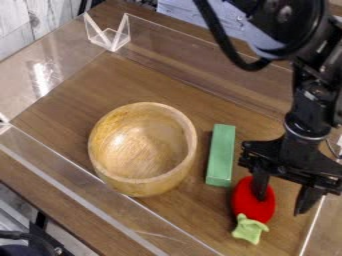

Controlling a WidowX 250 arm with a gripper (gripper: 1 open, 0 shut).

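Observation:
A red round object with a pale green top, like a toy vegetable (254, 208), lies at the lower right of the table. My black gripper (283, 188) is over it, one finger in front of its upper part; whether it grips the object is unclear. A green rectangular block (221, 155) lies just to the left, and a wooden bowl (140, 145) sits at the centre left.
The wooden table (94, 100) has clear room at the upper left and middle. A transparent bracket (110, 32) stands at the top left. Clear strips run along the left and lower edges.

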